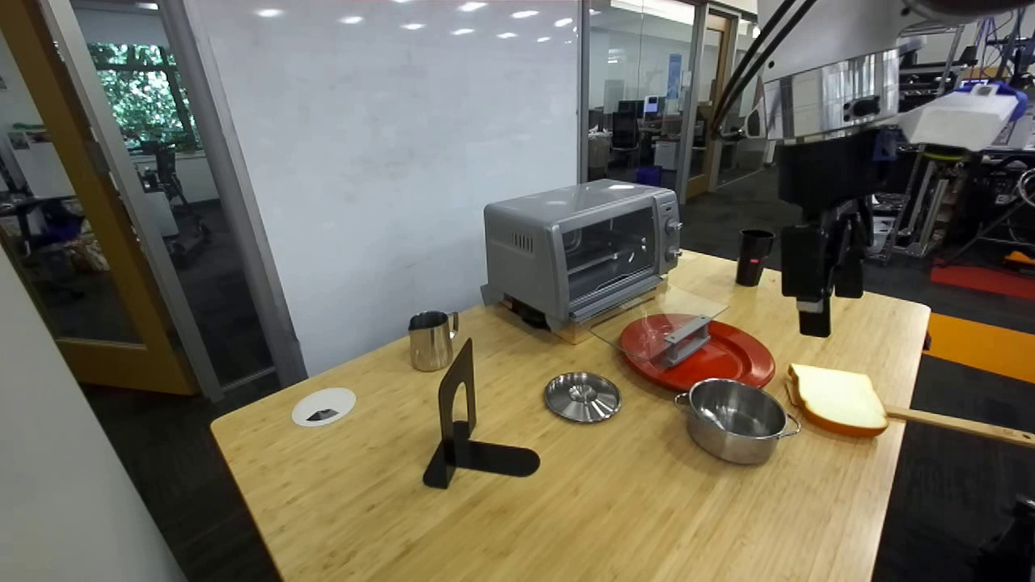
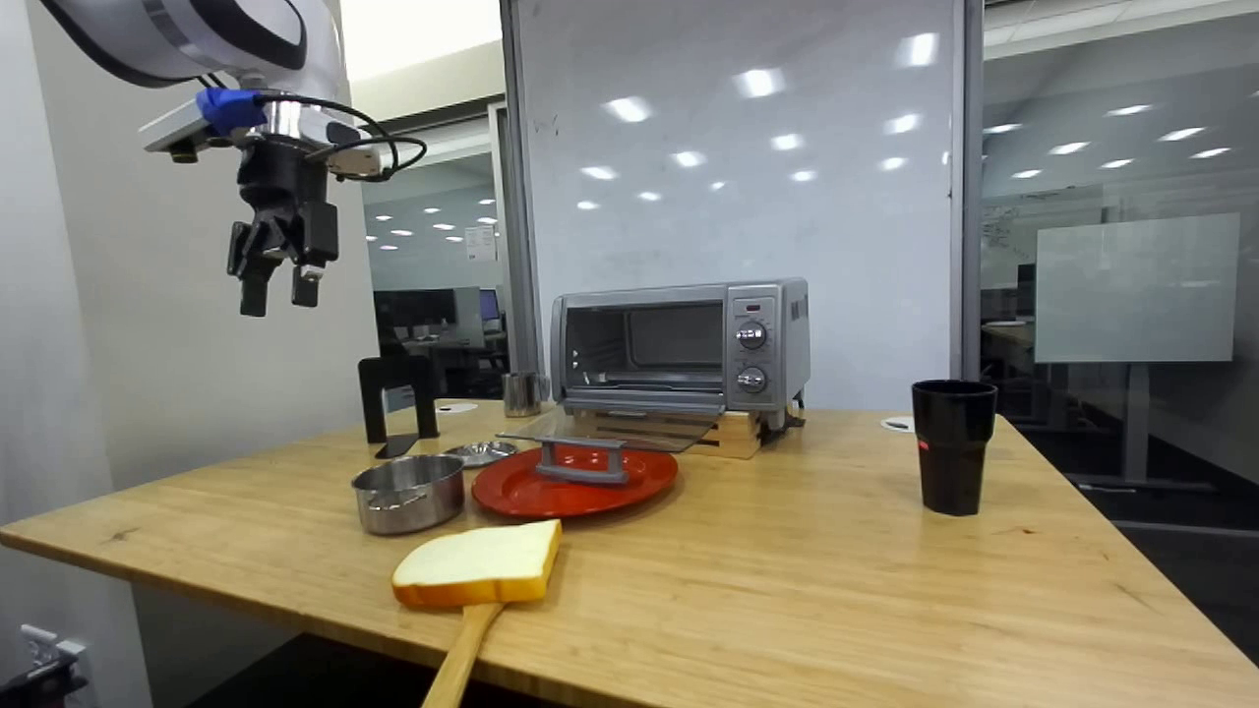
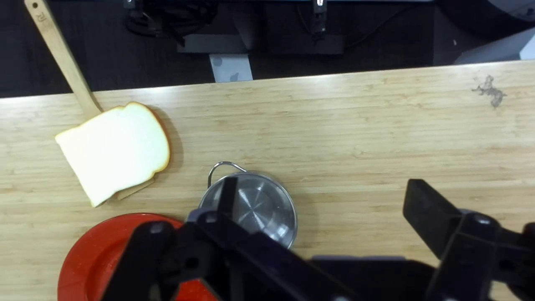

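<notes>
My gripper [image 2: 279, 301] hangs high above the table, open, with nothing between its fingers; in the wrist view the two fingers [image 3: 426, 213] stand wide apart. Below it on the table is a small steel pot [image 1: 737, 427] with loop handles, apparently empty. A slice of bread [image 3: 118, 150] rests on the blade of a wooden spatula, whose handle [image 3: 60, 52] juts past the table edge. Behind the pot lies a red plate [image 2: 519, 490], partly under the lowered glass door [image 2: 661, 432] of a grey toaster oven [image 2: 767, 354]. A round steel lid [image 1: 582, 398] lies flat beside the pot.
A black bookend [image 1: 500, 459] and a steel pitcher [image 1: 429, 344] stand on the far side from the bread. A black cup [image 2: 953, 448] stands alone at the other end. The oven's open door overhangs the plate. Much of the table's front is bare.
</notes>
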